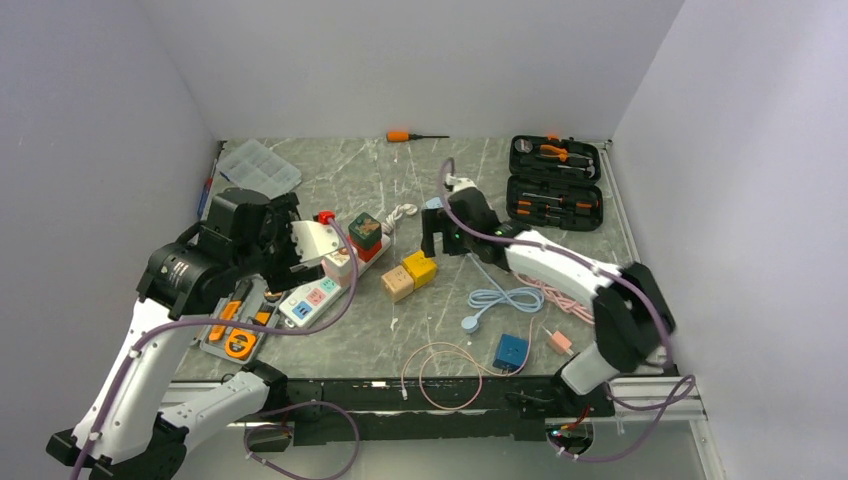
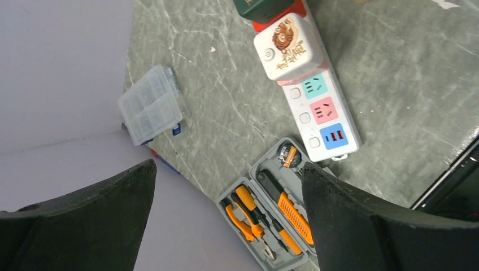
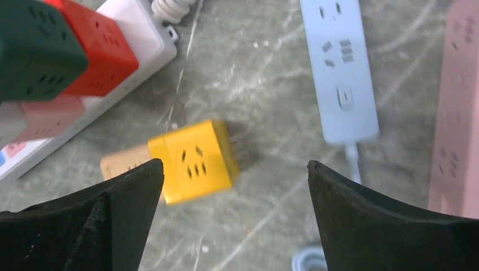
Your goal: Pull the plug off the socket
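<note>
A white power strip carries a white plug block with a bear print and a green block on red (image 1: 365, 232); in the right wrist view these show as green (image 3: 39, 62) and red (image 3: 107, 56). My left gripper is open above the table's left side, nothing between its fingers. My right gripper is open, blurred by motion, above yellow (image 3: 192, 161) and beige blocks. A light blue strip (image 3: 344, 84) with its cable and a pink strip (image 3: 454, 113) lie beside it.
Tool cases stand at back right (image 1: 555, 210) and lower left (image 1: 240, 342). A clear box (image 1: 260, 168) is at back left, a screwdriver (image 1: 400, 136) at the back. Cables and a blue charger (image 1: 510, 350) lie front right.
</note>
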